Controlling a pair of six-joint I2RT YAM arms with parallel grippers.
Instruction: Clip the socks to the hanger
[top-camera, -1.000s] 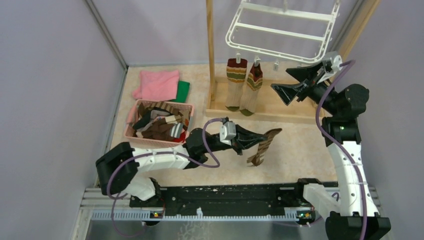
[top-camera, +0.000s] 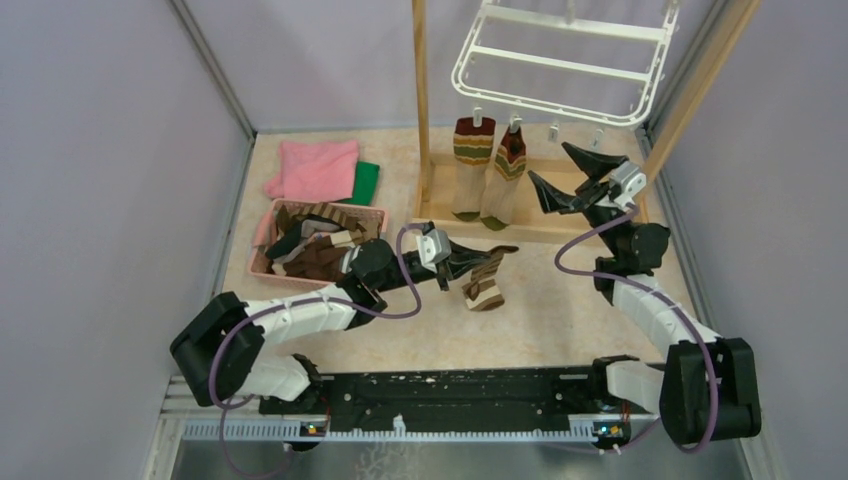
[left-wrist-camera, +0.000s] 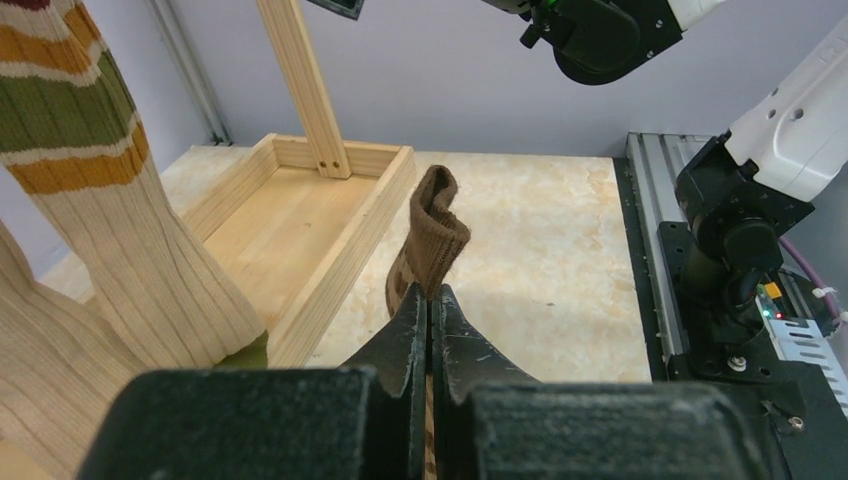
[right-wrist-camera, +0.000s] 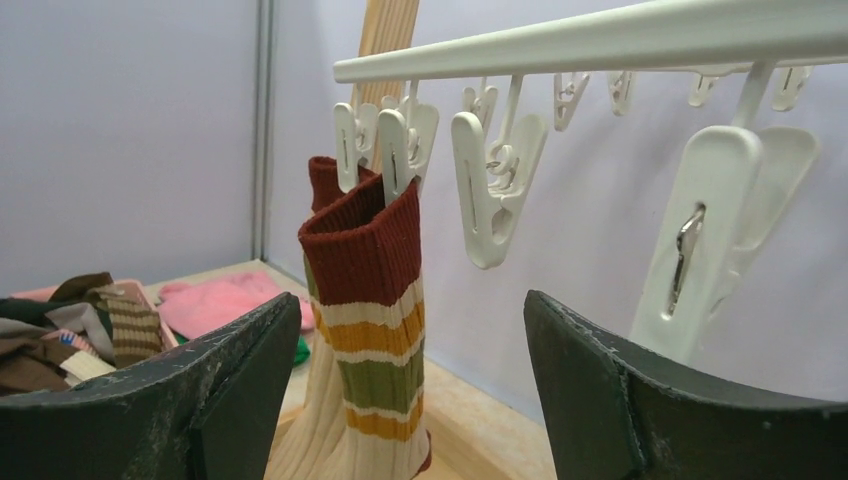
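Note:
My left gripper is shut on a brown striped sock (left-wrist-camera: 432, 225), which dangles from its fingertips over the table in front of the wooden frame. Two striped socks (top-camera: 473, 150) (right-wrist-camera: 375, 330) hang from clips of the white hanger (top-camera: 560, 60). In the right wrist view, my right gripper has its fingers spread with nothing between them, facing the clipped socks and a free clip (right-wrist-camera: 495, 200); another clip (right-wrist-camera: 690, 240) is closer on the right.
A pink basket (top-camera: 320, 280) of socks sits at the left, with pink cloth (top-camera: 310, 170) and green cloth behind it. The wooden base (top-camera: 560, 230) stands under the hanger. The front middle of the table is clear.
My left gripper has moved left and slightly up the top view with the sock.

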